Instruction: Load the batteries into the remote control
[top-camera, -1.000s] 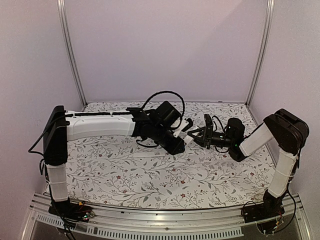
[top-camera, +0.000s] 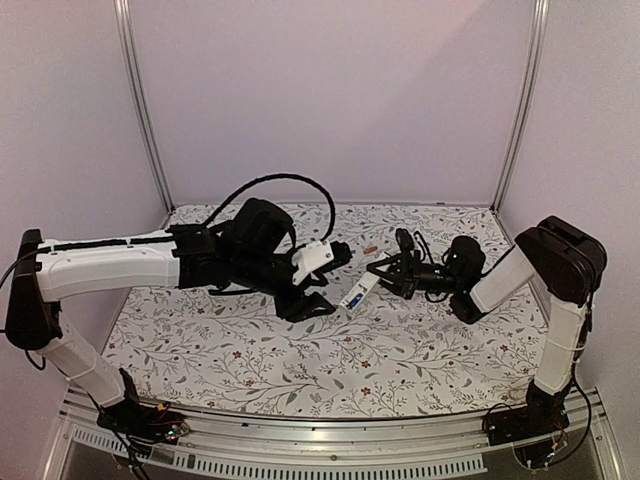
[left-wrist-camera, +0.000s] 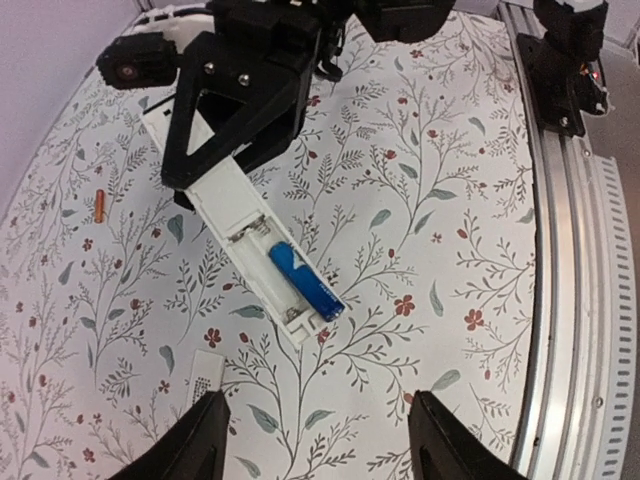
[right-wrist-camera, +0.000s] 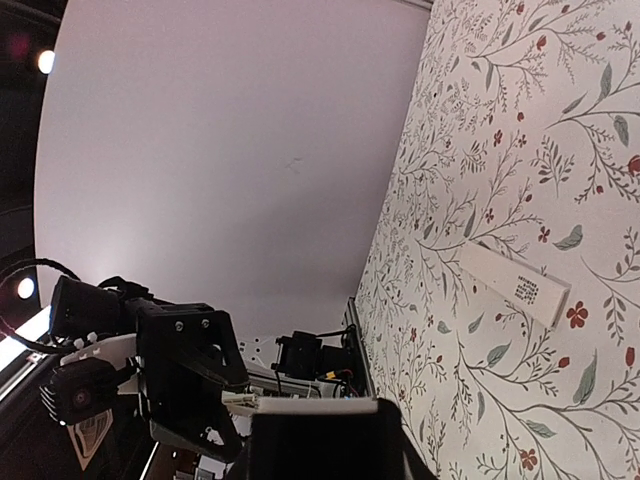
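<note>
The white remote (left-wrist-camera: 225, 200) hangs in the air, back open, my right gripper (top-camera: 385, 270) shut on its upper part. A blue battery (left-wrist-camera: 305, 280) lies in one side of its compartment; the other side is empty. In the top view my left gripper (top-camera: 310, 305) is left of the remote's lower end. In the left wrist view its two fingertips stand apart below the remote, nothing between them. An orange battery (left-wrist-camera: 99, 206) lies on the table beyond. The right wrist view hides most of the remote.
A flat white piece (right-wrist-camera: 510, 285), probably the cover, lies on the floral table (top-camera: 330, 370). The front of the table is clear; a metal rail (top-camera: 330, 425) runs along its front edge.
My left gripper has moved left and down, away from the remote, uncovering it and the blue battery in the top view. The right gripper has barely moved.
</note>
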